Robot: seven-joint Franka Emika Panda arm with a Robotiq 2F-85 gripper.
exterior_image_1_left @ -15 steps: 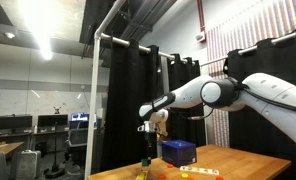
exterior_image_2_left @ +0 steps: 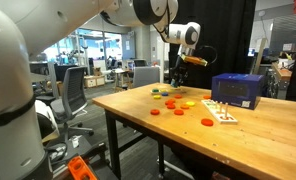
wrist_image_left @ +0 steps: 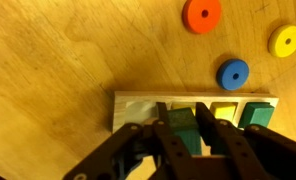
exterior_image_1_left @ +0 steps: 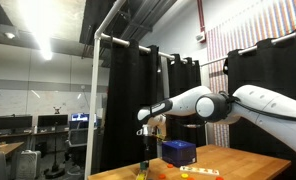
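Observation:
In the wrist view my gripper is shut on a green block [wrist_image_left: 185, 129]. The held block is over a pale wooden tray [wrist_image_left: 136, 106], and I cannot tell whether the two touch. A yellow block [wrist_image_left: 224, 111] and another green block [wrist_image_left: 256, 114] sit in the tray to the right of the held one. More yellow shows just behind the fingers. In the first exterior view the gripper [exterior_image_1_left: 145, 152] points down at the table's far left end. The dark arm parts hide the tray's lower side.
Near the tray lie a blue disc [wrist_image_left: 233, 73], a red-orange disc [wrist_image_left: 201, 15] and a yellow disc [wrist_image_left: 286, 40]. A dark blue box [exterior_image_2_left: 237, 90] and a pegged board [exterior_image_2_left: 219, 114] stand farther along the table. Bare wood lies left of the tray.
Over the last second my gripper has come down slightly toward the table, with the green block still in it. The box and discs look unmoved.

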